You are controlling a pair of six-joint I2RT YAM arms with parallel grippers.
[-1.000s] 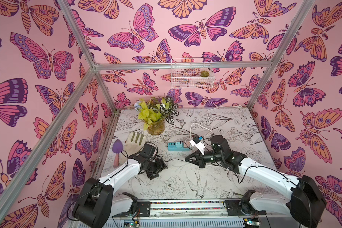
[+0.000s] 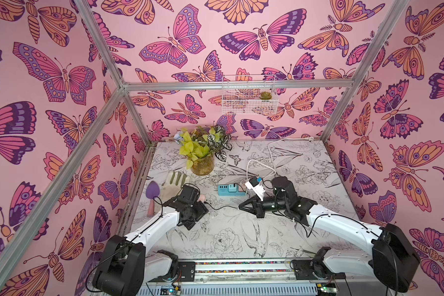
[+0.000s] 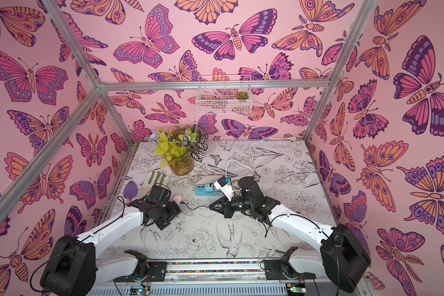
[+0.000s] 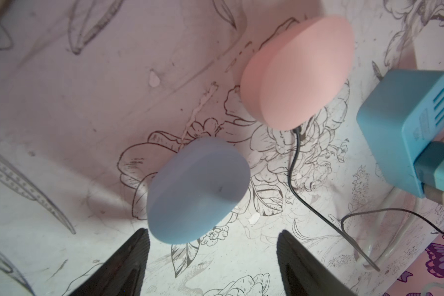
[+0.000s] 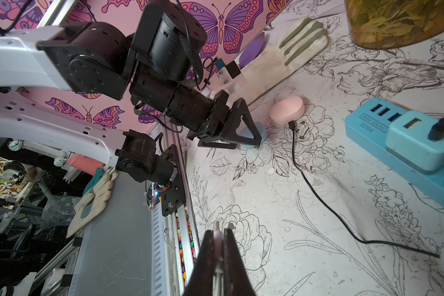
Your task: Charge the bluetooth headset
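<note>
In the left wrist view a light blue case lies just beyond the fingertips of my left gripper, which is open with nothing between them. A pink oval case lies behind it, with a black cable plugged into its end. A light blue power strip holds a cube adapter with a black plug in its top. My right gripper is shut, nothing seen held, hovering in front of the strip in the top views.
A potted plant stands at the back. A glove and purple trowel lie at the left. White cords run behind the strip. The front middle of the table is clear.
My left gripper has shifted slightly left, uncovering the pink case in the top left view. The right arm has moved very slightly.
</note>
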